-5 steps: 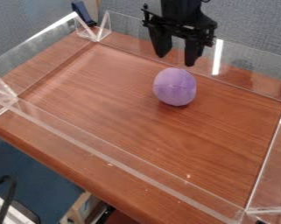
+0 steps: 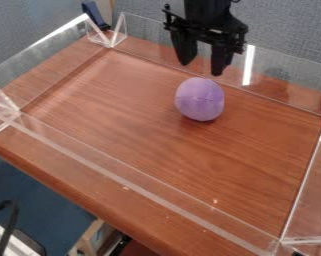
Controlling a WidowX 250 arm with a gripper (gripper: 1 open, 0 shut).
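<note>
A purple ball (image 2: 199, 99) rests on the wooden table (image 2: 136, 150), right of centre toward the back. Above it hangs my black gripper (image 2: 202, 62), its two fingers spread apart with nothing between them. The ball sits below the fingertips, clear of them.
Low clear plastic walls (image 2: 149, 189) border the table. A dark blue object (image 2: 93, 14) stands beyond the back left corner. Most of the tabletop left of and in front of the ball is bare. A blue floor with a cable shows at lower left.
</note>
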